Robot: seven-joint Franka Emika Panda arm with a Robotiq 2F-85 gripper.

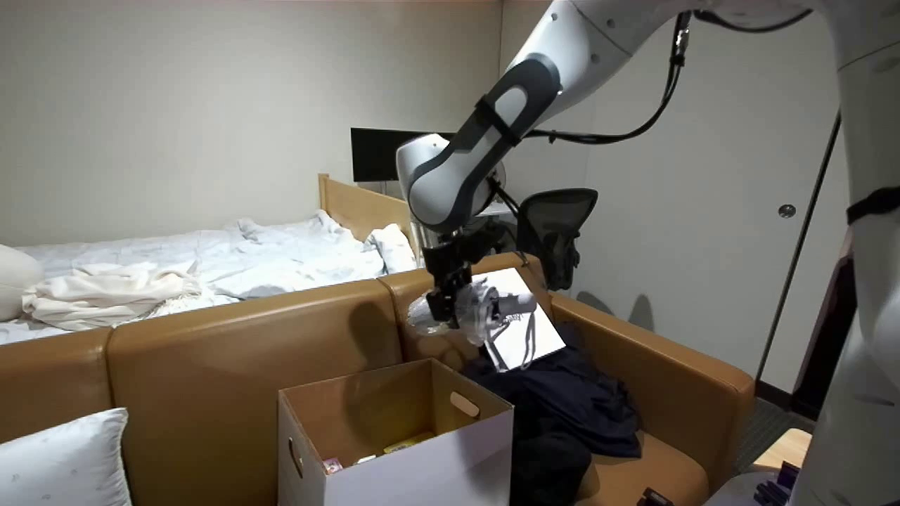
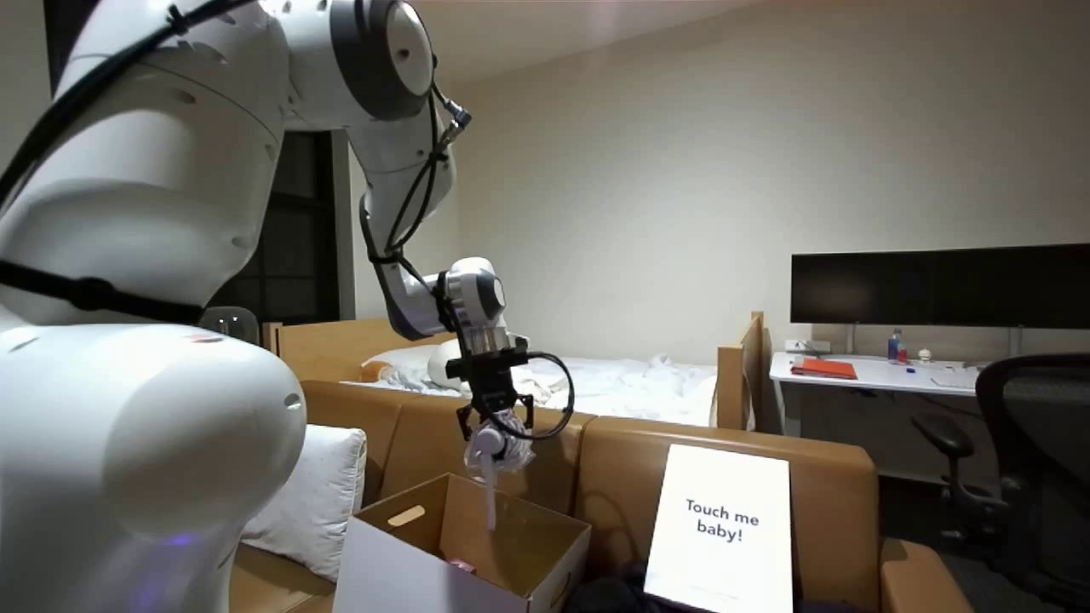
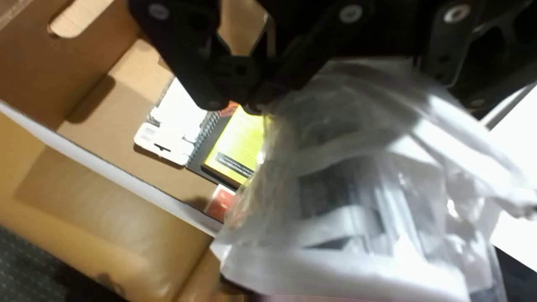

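Wrapped in clear plastic, a white and grey bundle (image 3: 362, 201) with a hanging strap (image 2: 490, 495) is held by my gripper, which is shut on it. The plastic spreads over much of the wrist view, and what is inside is blurred. In exterior view 1 the bundle (image 1: 481, 312) hangs above and behind the box's right corner. Below it stands an open cardboard box (image 1: 413, 462) on the sofa. In the wrist view the box contains a yellow packet (image 3: 234, 151), a white card-like item (image 3: 168, 123) and a small red piece (image 3: 220, 202).
A white board reading "Touch me baby!" (image 2: 720, 531) leans on the sofa back to the right of the box. Dark clothing (image 1: 582, 388) lies in front of it. A white pillow (image 1: 63, 462) rests to the left.
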